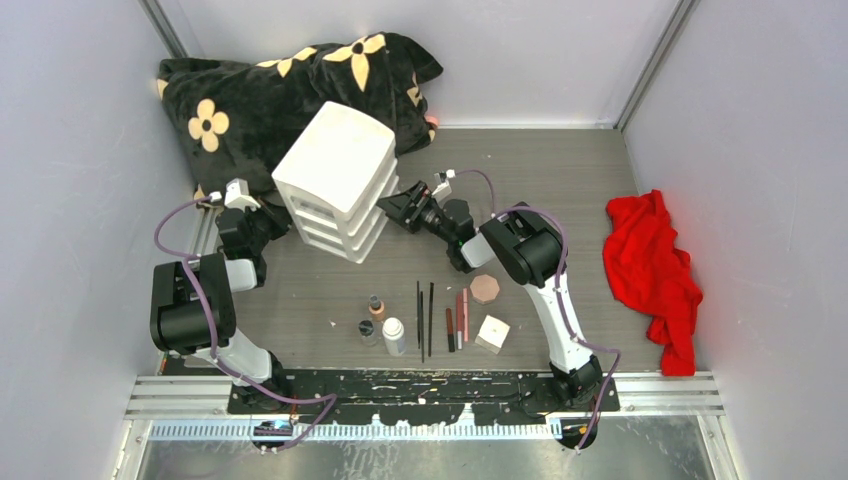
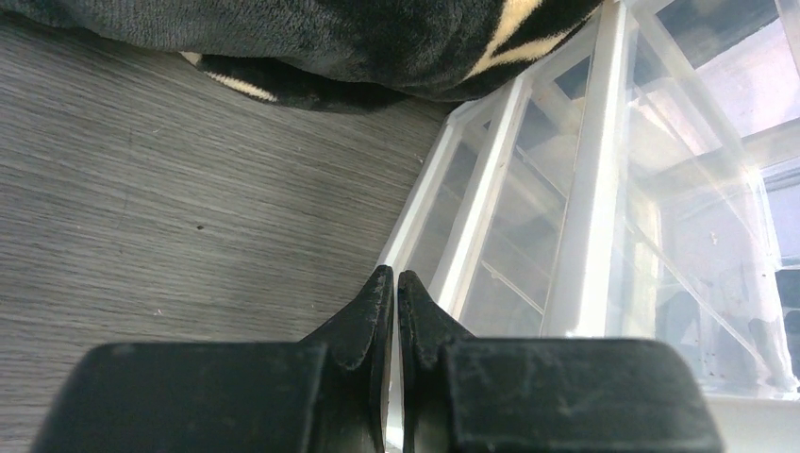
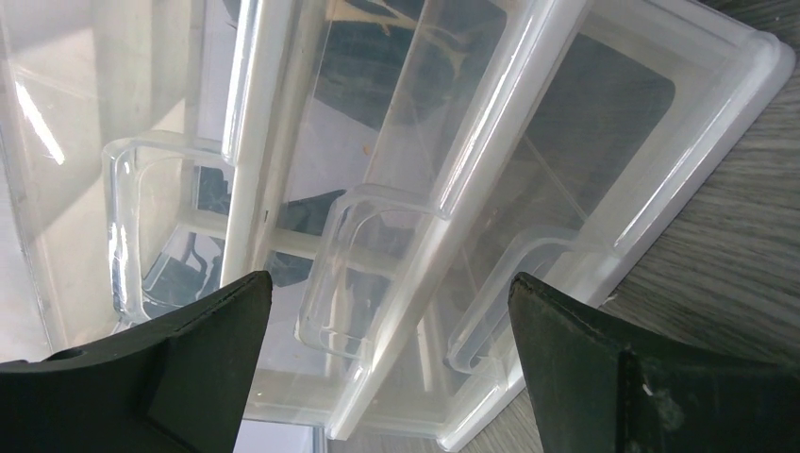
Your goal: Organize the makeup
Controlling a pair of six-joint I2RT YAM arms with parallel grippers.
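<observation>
A white organizer with clear drawers (image 1: pixel 333 165) stands tilted in plan at the back left. My left gripper is at its left side, fingertips nearly together, nothing visible held between them. My right gripper is open at the drawer fronts, with a clear drawer handle (image 3: pixel 316 283) between and beyond its fingers. Makeup lies along the front: a foundation bottle (image 1: pixel 376 308), a white bottle (image 1: pixel 394 337), several pencils (image 1: pixel 430 320), a pink compact (image 1: pixel 485 289) and a pale box (image 1: pixel 492 333).
A dark floral blanket (image 1: pixel 210 125) lies behind and left of the organizer. A red cloth (image 1: pixel 650 280) is at the far right. The floor at the back right is clear.
</observation>
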